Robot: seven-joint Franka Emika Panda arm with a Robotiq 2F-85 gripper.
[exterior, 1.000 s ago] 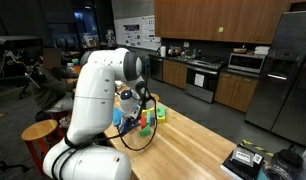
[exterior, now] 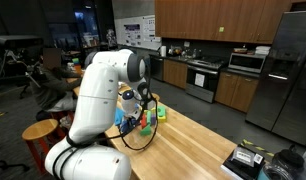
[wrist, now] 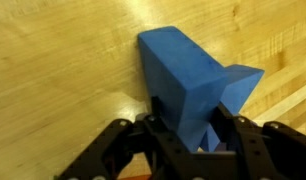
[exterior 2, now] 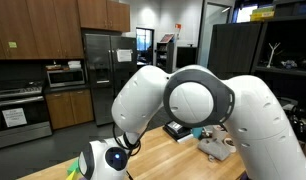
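Observation:
In the wrist view my gripper is shut on a blue block [wrist: 175, 58], with a dark finger on either side of its near end. A second blue face [wrist: 239, 88] shows just right of it; whether this is another block or part of the same piece, I cannot tell. Under both lies the wooden tabletop [wrist: 63, 70]. Exterior view 1 shows the arm [exterior: 97, 95] bent down over the table's left part, its gripper small and partly hidden among coloured pieces. In exterior view 2 the picture's lower edge cuts off the gripper.
Near the gripper stand red [exterior: 144, 120], green [exterior: 147, 131] and yellow [exterior: 161, 117] pieces. A dark device [exterior: 243, 161] and other items occupy the table's right end. Between these groups the wooden table [exterior: 198, 145] is clear. Stools [exterior: 41, 130] stand left of the table.

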